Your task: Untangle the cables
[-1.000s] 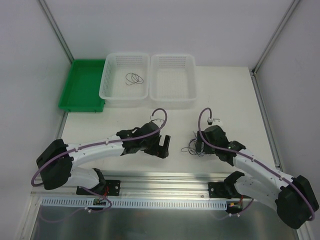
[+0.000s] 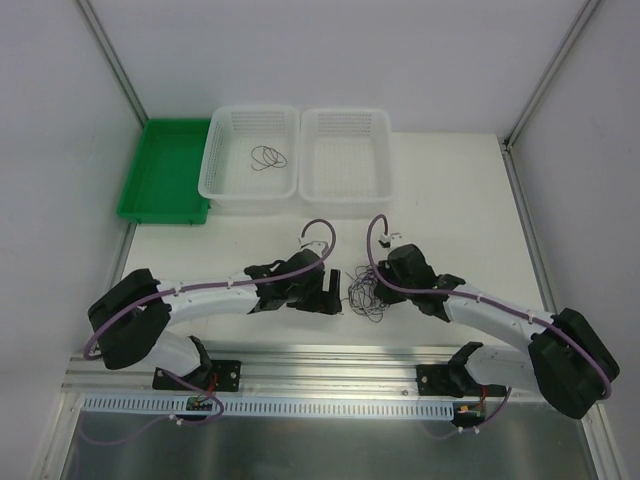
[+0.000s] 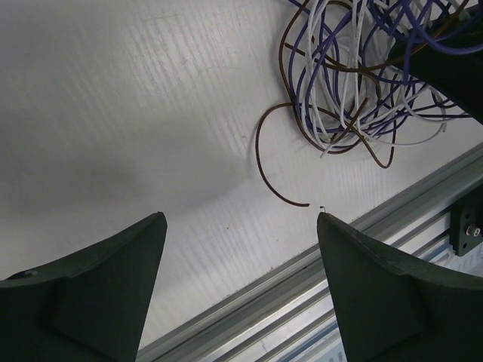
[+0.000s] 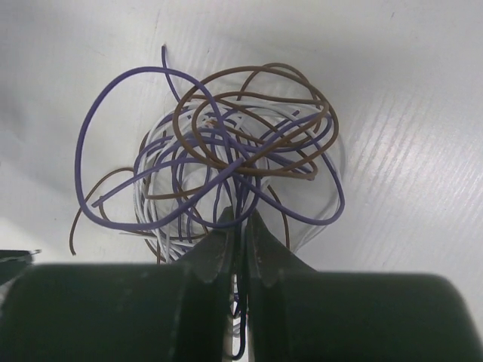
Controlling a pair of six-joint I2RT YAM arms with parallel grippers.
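Note:
A tangle of brown, purple and white cables point(image 2: 365, 296) lies on the white table in front of my right arm. Several loops spread out from one dense bunch point(image 4: 264, 143). My right gripper is shut on a bundle of purple and pale strands at the near side of that tangle. To its left, my left gripper point(image 2: 330, 292) is partly open and empty, apart from the cables. In the left wrist view a loose brown end point(image 3: 283, 197) curls out of the heap ahead of the left fingers point(image 3: 113, 279).
Behind stand a green bin point(image 2: 165, 170), a white bin point(image 2: 212, 170) with one dark coiled cable point(image 2: 268, 157) inside, and an empty white bin point(image 2: 346, 160). A metal rail point(image 2: 270, 366) runs along the front edge. Bare table lies at the far right.
My right gripper has moved left and shut on the cables, shifting the tangle left with it. The left gripper is now closer to the tangle.

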